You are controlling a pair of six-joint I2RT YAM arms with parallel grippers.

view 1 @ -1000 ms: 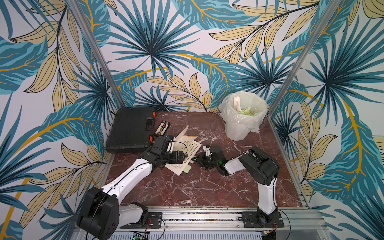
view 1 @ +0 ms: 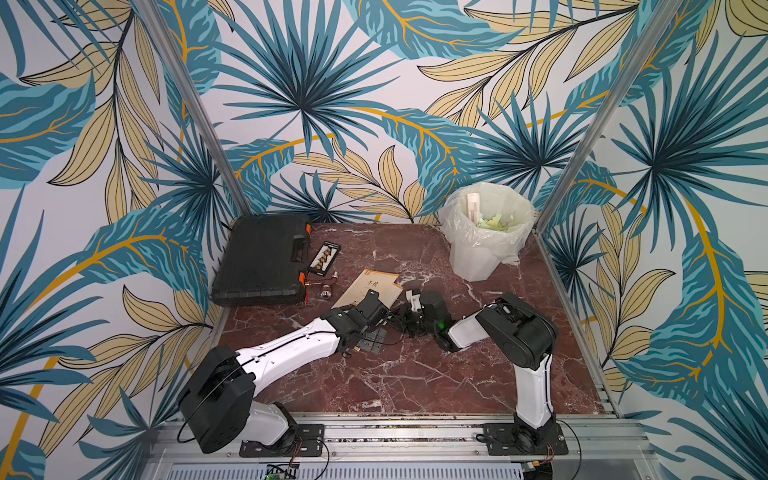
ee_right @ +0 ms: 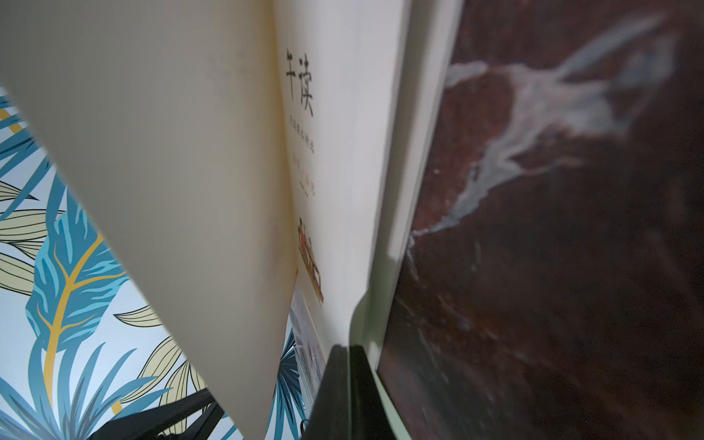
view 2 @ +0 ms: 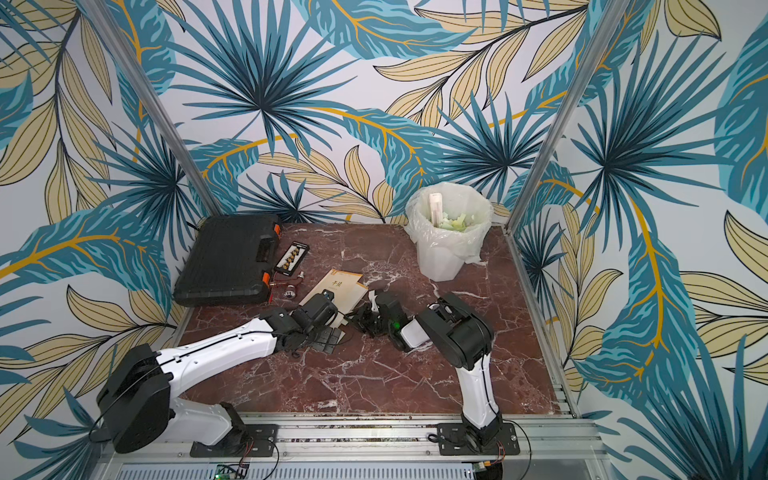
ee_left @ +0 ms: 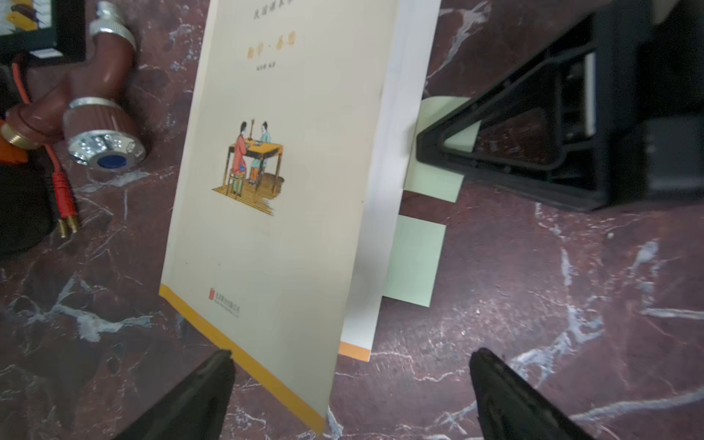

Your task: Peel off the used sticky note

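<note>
A cream booklet (ee_left: 271, 220) with a yellow-edged cover lies near the table's middle, its cover slightly lifted. Two pale green sticky notes (ee_left: 410, 260) stick out from its right edge. My left gripper hovers over the booklet, open with nothing between its fingers. My right gripper is shut low at the booklet's right edge, at the upper note; whether the note is caught in it is unclear. In the right wrist view a cover or page stands raised beside it.
A black case (view 1: 260, 260) sits back left, beside a boxed set (view 1: 324, 258) and a pipe fitting (ee_left: 102, 80) with red cables. A lined bin (view 1: 486, 248) with paper inside stands back right. The front of the table (view 2: 344, 388) is mostly clear.
My left gripper has swung right and turned over the booklet. The booklet, which lay open, now shows its front cover. The right arm has stayed still.
</note>
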